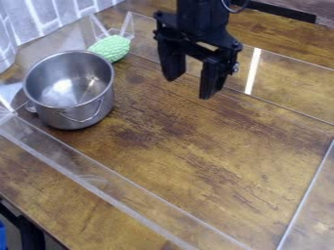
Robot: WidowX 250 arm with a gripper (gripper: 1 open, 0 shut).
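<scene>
My black gripper [193, 68] hangs over the upper middle of the wooden table in the camera view, its two dark fingers pointing down and apart with nothing seen between them. A steel pot [68, 83] with a wire handle stands at the left, empty as far as shows. Behind it, at the upper left, lies a pale green corn cob-like object [111, 48], to the left of my gripper.
Clear low walls or strips run along the table's left, back and right sides. The wooden tabletop [196, 166] is bare across the middle and front. A pale cloth or curtain is at the top left corner.
</scene>
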